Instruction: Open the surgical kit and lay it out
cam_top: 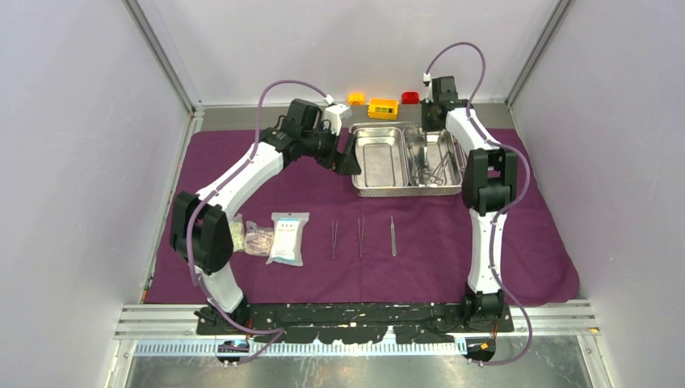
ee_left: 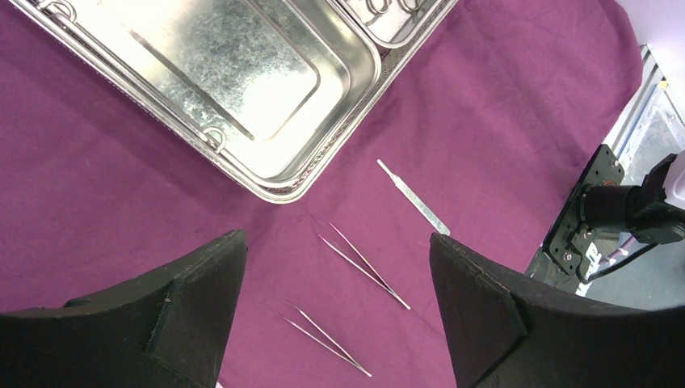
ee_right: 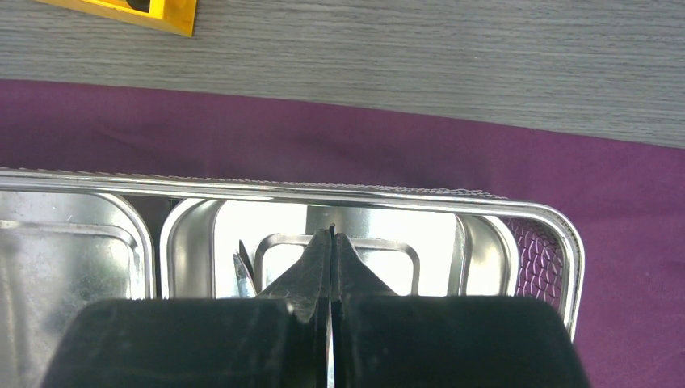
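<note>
In the right wrist view my right gripper is shut with nothing between its fingers. It is over the smaller metal tray (ee_right: 489,255), whose rim lies outside the fingers, inside the wire basket (ee_right: 388,198). Scissor-like instruments (cam_top: 439,171) lie in that tray, partly covered by the arm in the top view. An empty larger tray (cam_top: 378,158) fills the basket's left half. At the basket's left side my left gripper stands open and empty. Two tweezers (cam_top: 334,240) and a scalpel handle (cam_top: 393,238) lie on the purple cloth (cam_top: 436,267).
A white packet (cam_top: 287,240) and two small bags (cam_top: 258,240) lie front left on the cloth. Behind the basket are a yellow bin (cam_top: 383,108) and a red block (cam_top: 410,98). Cloth in front of the basket has free room.
</note>
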